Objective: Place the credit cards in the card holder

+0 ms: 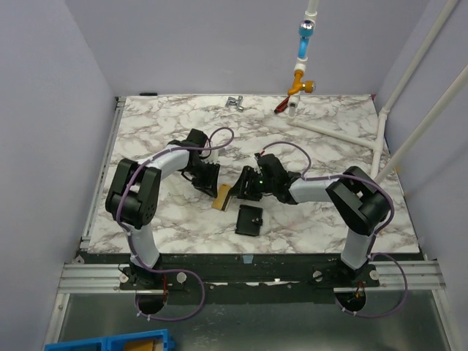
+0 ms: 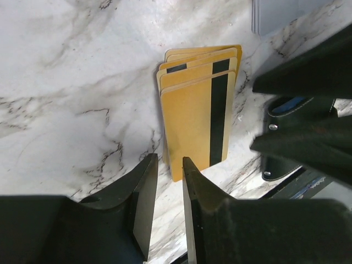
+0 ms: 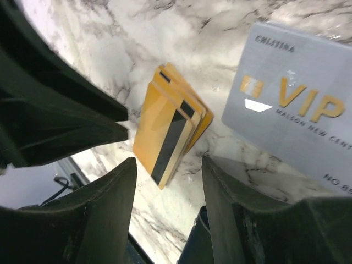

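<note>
A fanned stack of gold cards (image 1: 221,197) (image 2: 190,115) (image 3: 165,126) with black stripes lies on the marble top. A silver VIP card (image 2: 283,11) (image 3: 291,104) lies beside it. My left gripper (image 1: 209,186) is over the cards' left side, its fingertips close together; whether anything is between them is unclear. My right gripper (image 1: 245,186) stands open beside the gold stack, its fingers apart. The black card holder (image 1: 248,221) (image 2: 291,135) lies below the right gripper in the top view.
A wrench (image 1: 235,102) and red pliers (image 1: 281,107) lie at the back. White pipes (image 1: 336,137) with a valve take up the right side. The marble table (image 1: 153,117) is otherwise largely clear.
</note>
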